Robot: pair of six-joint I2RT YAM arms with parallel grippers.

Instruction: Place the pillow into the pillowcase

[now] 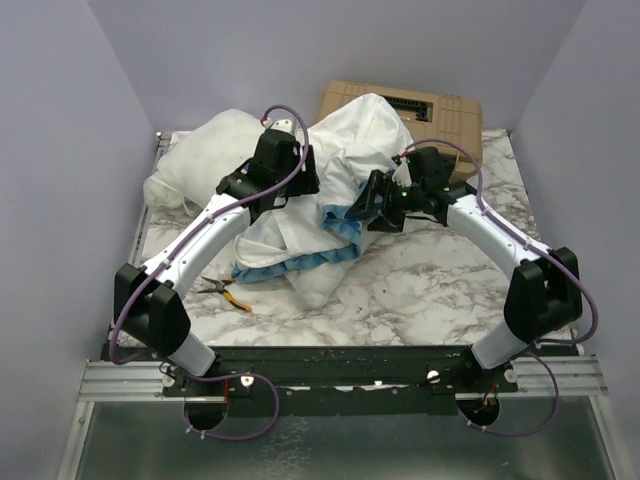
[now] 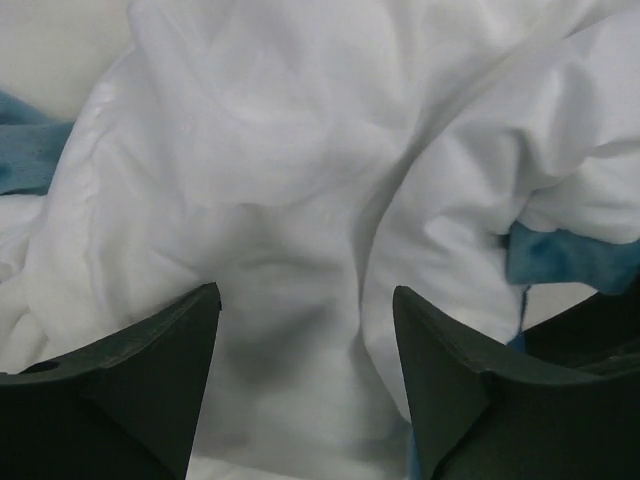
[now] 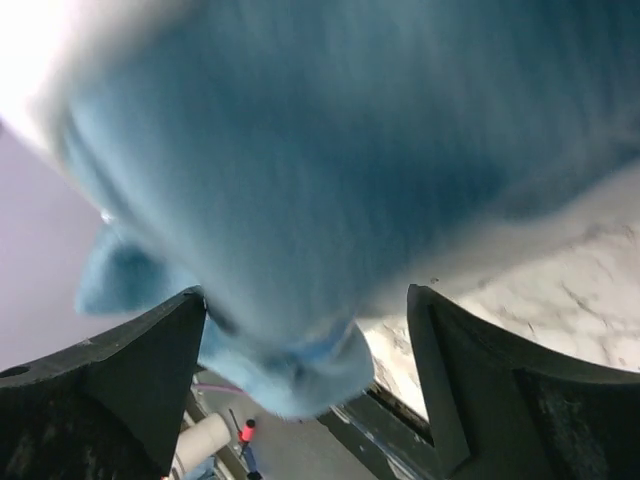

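The white pillowcase [image 1: 280,235] lies bunched mid-table, its blue edging [image 1: 290,266] along the front and right side. Behind it at left sits the plump white pillow [image 1: 200,160]. My left gripper [image 1: 300,175] is part open, lowered over the white cloth [image 2: 260,140], which fills its wrist view; whether cloth is between the fingers is unclear. My right gripper [image 1: 375,205] stands open at the blue fold on the pillowcase's right side; in the right wrist view the blue fabric [image 3: 310,170] hangs blurred close over and between its fingers.
A tan case [image 1: 460,130] lies at the back right behind the cloth. Pliers [image 1: 232,296] rest at the front left. Bare marble table [image 1: 440,300] shows at front right.
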